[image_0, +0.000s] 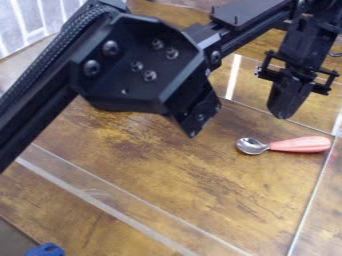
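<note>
A spoon with a metal bowl (251, 146) and a pink handle (299, 144) lies on the wooden table, toward the right. My black gripper (283, 106) hangs above and behind it, at the upper right, pointing down. Its fingertips are close together, and nothing shows between them.
The arm crosses the upper left and hides part of the table. The wooden surface (160, 200) is clear at the front, marked with tape lines. A small blue object (44, 249) is at the bottom left edge.
</note>
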